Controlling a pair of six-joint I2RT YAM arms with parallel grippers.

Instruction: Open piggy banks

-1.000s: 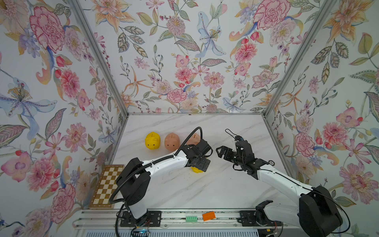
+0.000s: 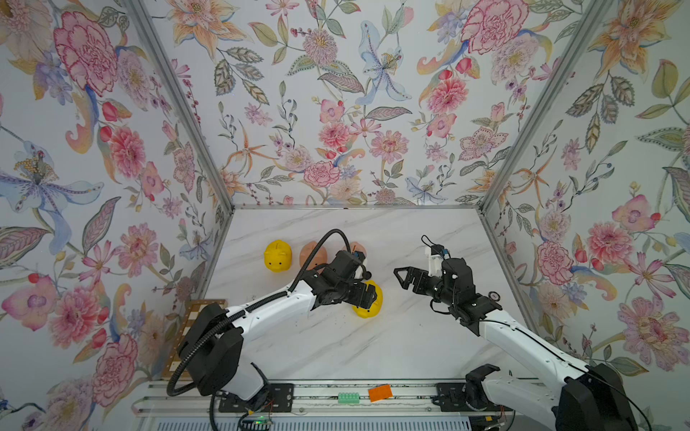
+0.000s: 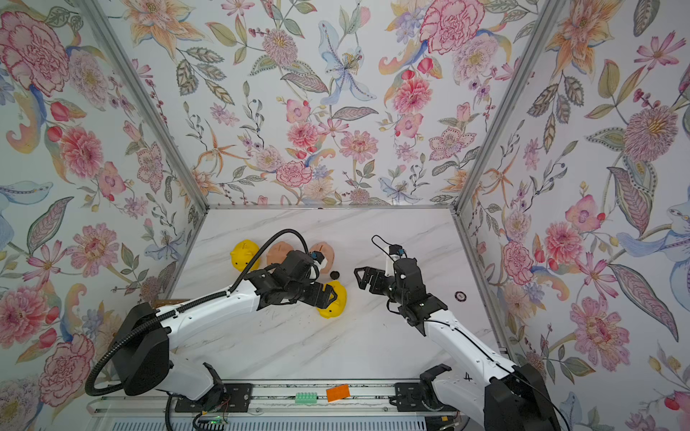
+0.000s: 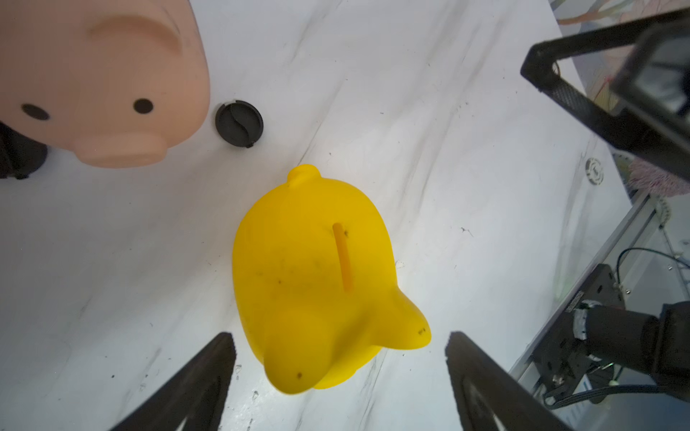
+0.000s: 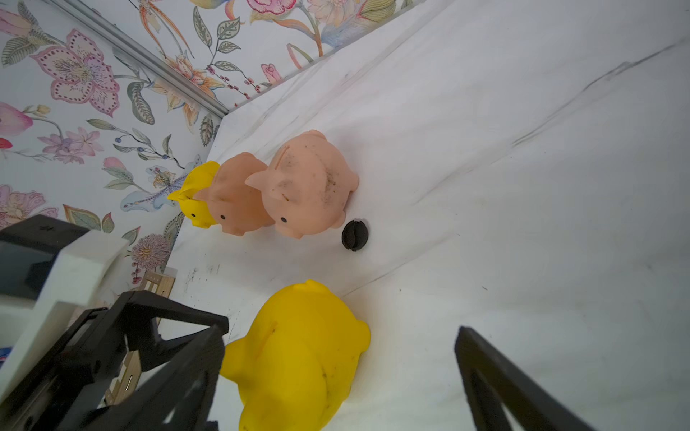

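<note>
A yellow piggy bank stands on the table with its coin slot up. My left gripper hangs over it, open, its fingers to either side of the pig in the left wrist view and nothing gripped. Whether they touch it I cannot tell. A round black plug lies loose between that pig and a pink piggy bank. Behind stand another pink piggy bank and a second yellow piggy bank. Right of the near pig, my right gripper is open and empty. The pigs' undersides are hidden.
A small round dark-rimmed piece lies at the table's right side. Partly behind the left arm is a checkered board at the left edge. The table's right and front areas are mostly bare.
My left arm has lifted and swung leftward, showing more of the near yellow pig and covering much of the board. The right gripper has turned slightly, with little travel.
</note>
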